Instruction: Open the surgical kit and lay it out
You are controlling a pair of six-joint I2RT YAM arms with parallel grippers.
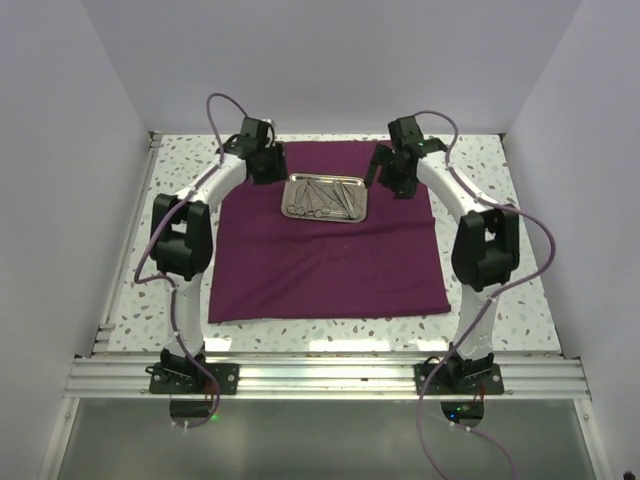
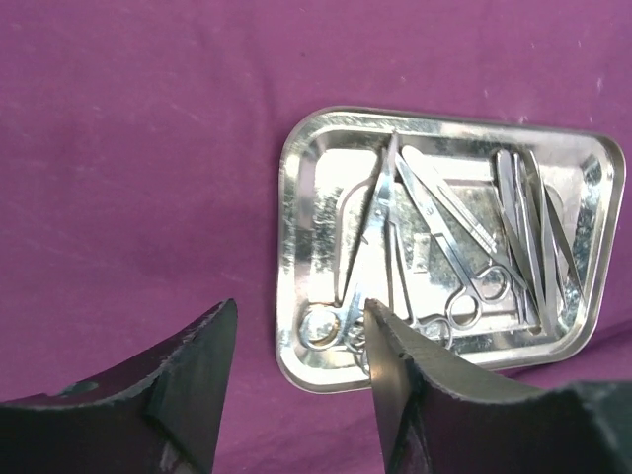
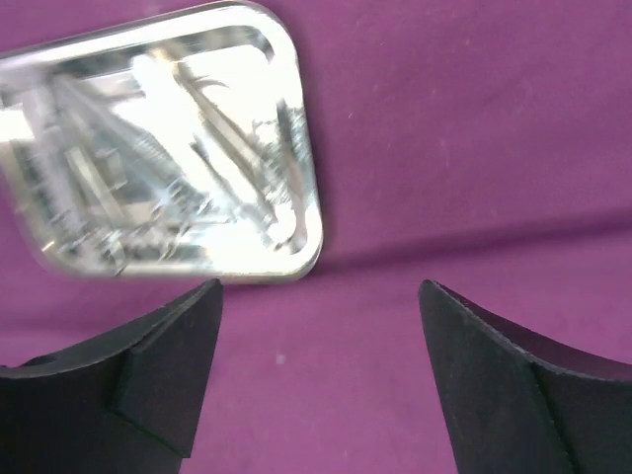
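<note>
A steel tray (image 1: 324, 216) holding scissors, clamps and tweezers lies on the purple cloth (image 1: 325, 280), toward its back. My left gripper hangs above the cloth at the tray's left, its fingers apart with nothing held; in the top view it is just left of the tray. My right gripper stands open at the tray's right, above the cloth, with nothing between its fingers. The tray (image 3: 296, 148) is blurred in the right wrist view.
The speckled table (image 1: 490, 310) shows round the cloth on all sides. The cloth's front part is bare, with some creases. Grey walls close in the sides and back.
</note>
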